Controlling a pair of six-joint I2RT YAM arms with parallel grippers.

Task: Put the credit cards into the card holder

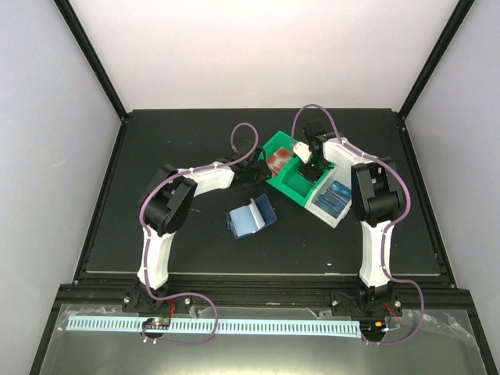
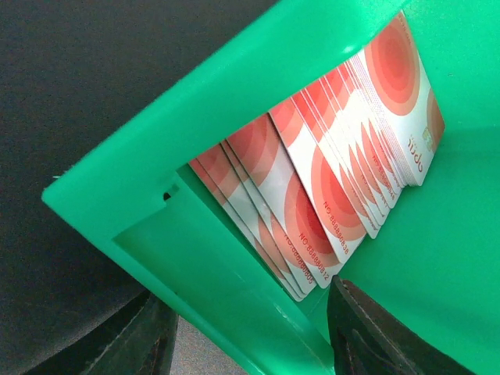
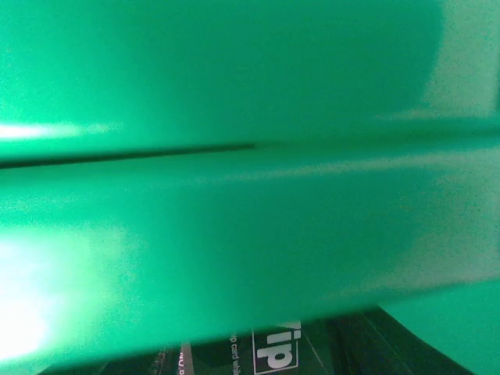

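Note:
My left gripper is shut on the left wall of the green tray (image 2: 226, 266), one finger on each side of it. Inside that tray, red-and-white cards (image 2: 305, 187) lean in a fanned row. Over the tray's other green compartment sits my right gripper (image 1: 311, 168). In the right wrist view, green wall hides most of that gripper; a black card (image 3: 273, 349) with white lettering shows between its fingers, but whether they grip it is unclear. The blue card holder (image 1: 266, 209) lies open on the table, pale pages showing.
A white tray (image 1: 322, 212) with blue cards (image 1: 333, 198) adjoins the green tray's right end, partly under the right arm. Bare black table (image 1: 312, 250) surrounds the holder.

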